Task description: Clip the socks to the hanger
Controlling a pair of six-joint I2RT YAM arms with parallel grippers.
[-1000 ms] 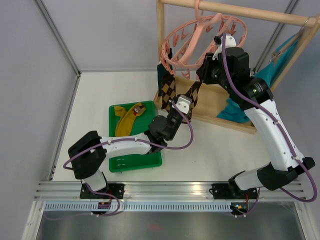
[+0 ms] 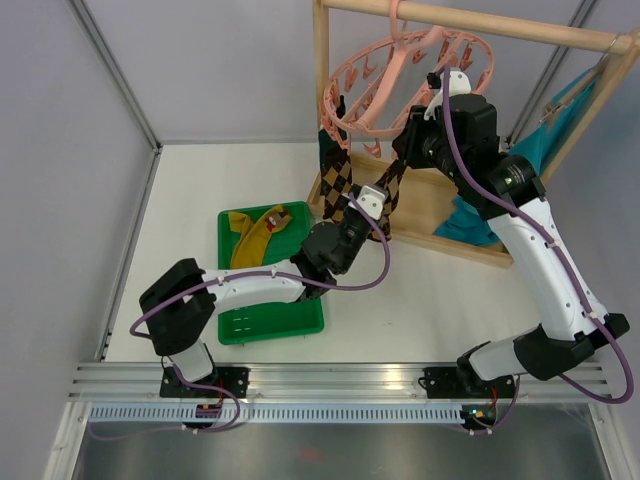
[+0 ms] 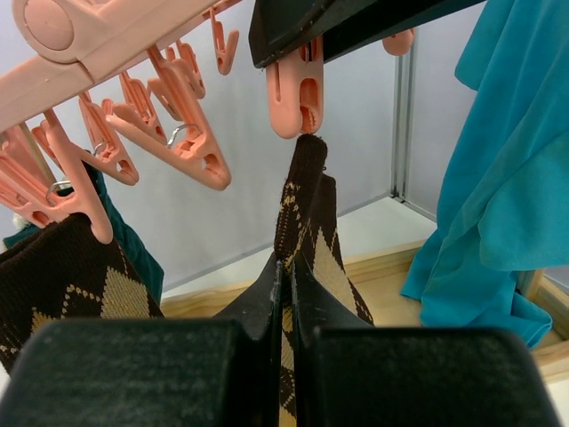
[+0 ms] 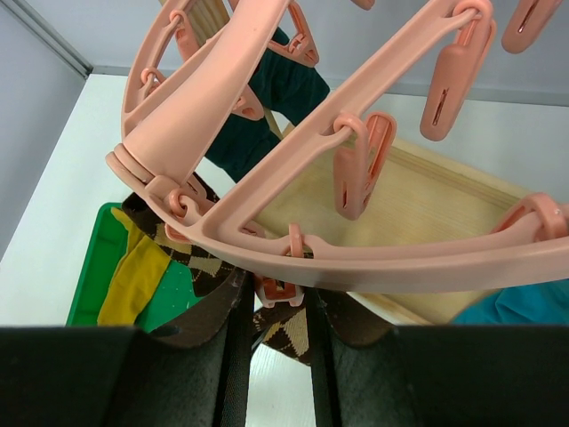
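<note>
A brown argyle sock (image 3: 302,200) stands upright from my left gripper, which is shut on it. The sock's top edge reaches the lower end of a pink clip (image 3: 293,93); whether it sits inside the clip's mouth cannot be told. My right gripper is shut on that clip (image 4: 278,292) at the rim of the pink hanger (image 4: 400,274). Another brown argyle sock (image 2: 337,180) hangs from the hanger's left side, gripped by clips (image 3: 76,187) in the left wrist view. Dark green socks (image 4: 280,93) hang behind it.
A green tray (image 2: 270,320) holding a yellow sock (image 2: 253,240) lies left of the hanger. Teal cloth (image 3: 516,151) drapes over the wooden stand (image 2: 500,28) at right, near my right arm. White table between tray and front edge is clear.
My left gripper has shifted slightly up and to the right with the sock in it, toward the held clip. The right arm and hanger look unmoved.
</note>
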